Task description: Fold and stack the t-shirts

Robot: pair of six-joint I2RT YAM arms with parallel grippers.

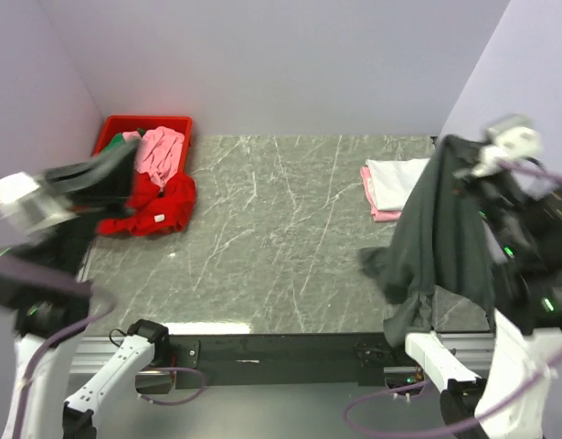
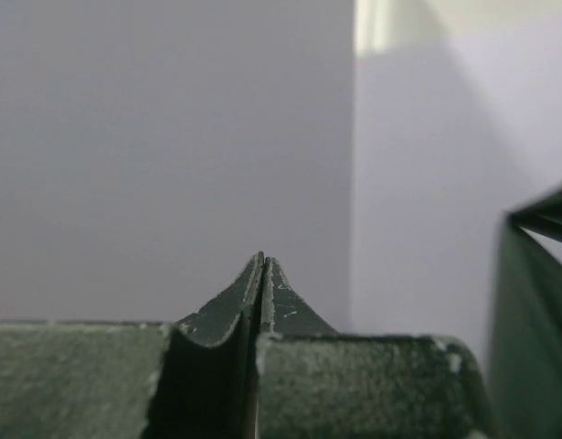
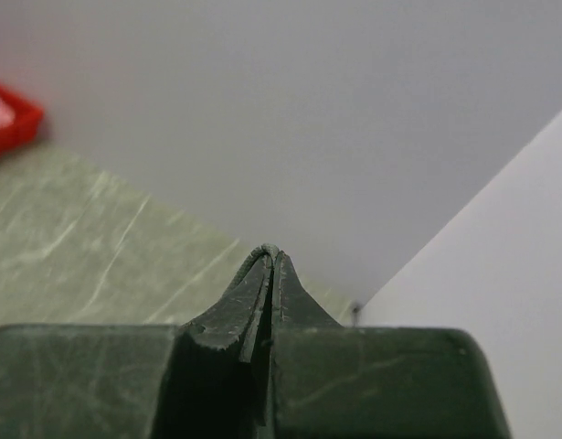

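A dark green t-shirt (image 1: 425, 238) hangs down from my raised right gripper at the right of the top view. That gripper is shut, with a thin fold of green cloth at its tips. My left gripper is raised at the left, blurred in the top view, and shut with nothing visible between its fingertips. A folded white shirt (image 1: 395, 183) lies on a folded pink shirt (image 1: 383, 214), partly hidden behind the hanging cloth. A red bin (image 1: 153, 123) at the back left holds pink, red and green clothing (image 1: 157, 154), with red cloth over its front.
The grey marble table (image 1: 262, 238) is clear in the middle and front left. Walls stand close at the back and both sides.
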